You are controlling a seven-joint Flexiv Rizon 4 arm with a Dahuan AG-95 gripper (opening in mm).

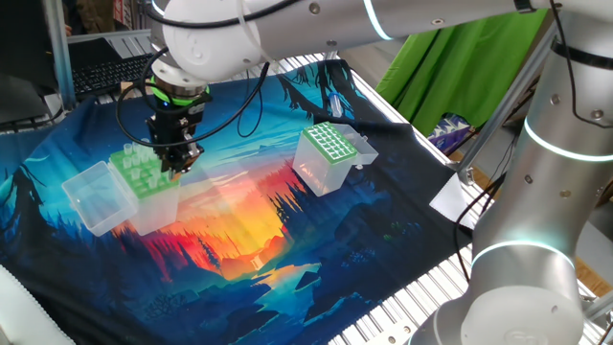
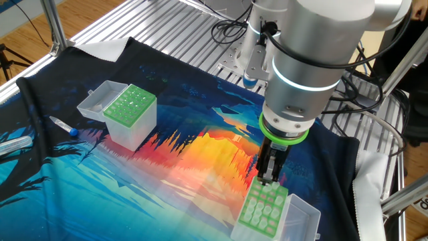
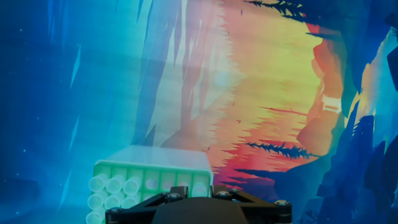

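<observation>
A frosted box with a green rack top [image 1: 144, 174] stands at the left in exterior view 1, its clear lid [image 1: 99, 198] folded open. Several translucent tubes [image 2: 256, 213] fill part of its grid. My black gripper [image 1: 178, 165] points down at the edge of this rack, close over it in exterior view 2. In the wrist view its fingertips are near each other with a narrow gap, and a pale round tube top [image 3: 199, 187] shows in that gap. Whether the fingers touch this tube cannot be made out. Other tubes [image 3: 114, 183] stand in the cells to the left.
A second box with a green grid top [image 2: 131, 109] stands across the cloth, its lid [image 2: 101, 99] open; I see no tubes standing above its grid. A blue-capped pen or tube [image 2: 65, 126] lies beside it. The patterned cloth [image 1: 230, 225] between the boxes is clear.
</observation>
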